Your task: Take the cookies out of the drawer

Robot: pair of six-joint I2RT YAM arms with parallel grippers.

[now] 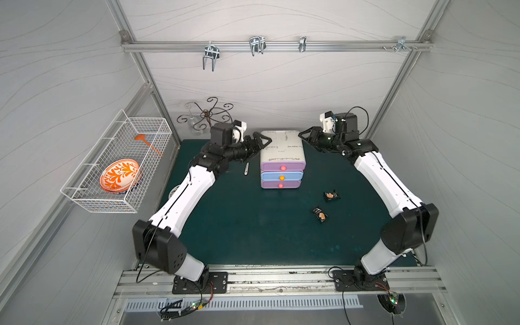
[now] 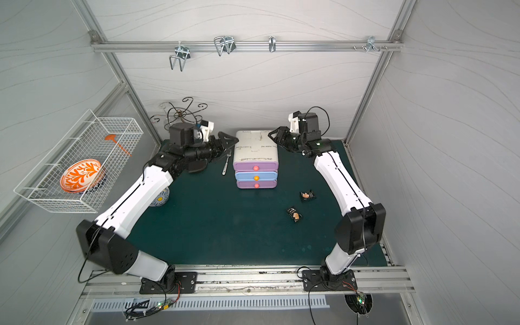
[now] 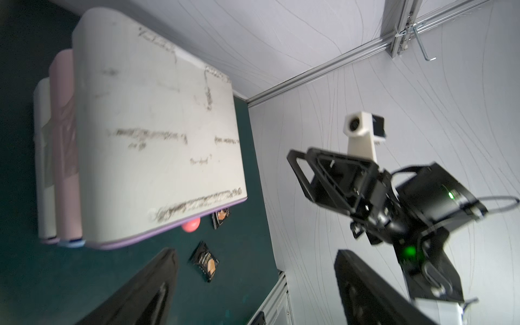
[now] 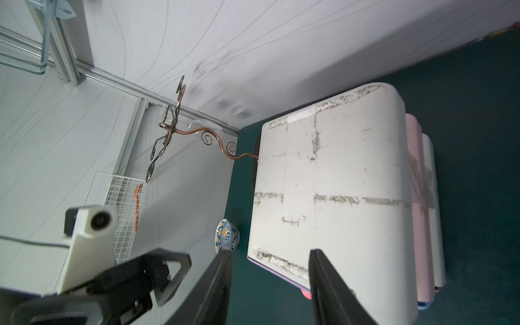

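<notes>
The small drawer unit (image 1: 282, 148), white on top with purple and blue fronts and round knobs, stands at the back middle; its drawers look closed. Two black cookie packets lie on the table to its front right: the farther one (image 1: 331, 195) and the nearer one (image 1: 320, 214). My left gripper (image 1: 267, 140) is open, above the unit's left side. On the other side, near the top right edge, my right gripper (image 2: 273, 133) is partly open, and a gap shows between its fingers with nothing held. What the drawers hold is hidden.
On the left wall hangs a wire basket (image 1: 142, 187) with an orange-patterned bowl (image 1: 119, 175). A metal stand (image 2: 182, 112), a utensil (image 2: 226, 164) and a patterned bowl (image 2: 161, 197) are left of the unit. The front of the table (image 1: 260, 233) is clear.
</notes>
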